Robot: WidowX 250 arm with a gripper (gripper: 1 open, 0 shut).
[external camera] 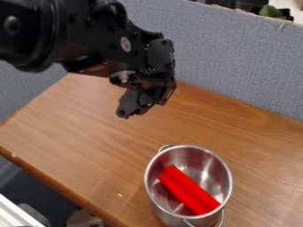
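A black robot arm reaches in from the upper left, and its gripper (140, 99) hangs over the back half of the wooden table, with nothing visible held in it. Its fingers are dark and partly hidden by the wrist. Below and to the right, a steel pot (159, 202) with handles holds a red cylinder (187, 190), which lies tilted inside it.
The wooden table (77, 146) is clear to the left of the pot and in the middle. A grey padded wall (236, 62) runs along the back. A white object (17, 215) sits beyond the table's edge at the lower left.
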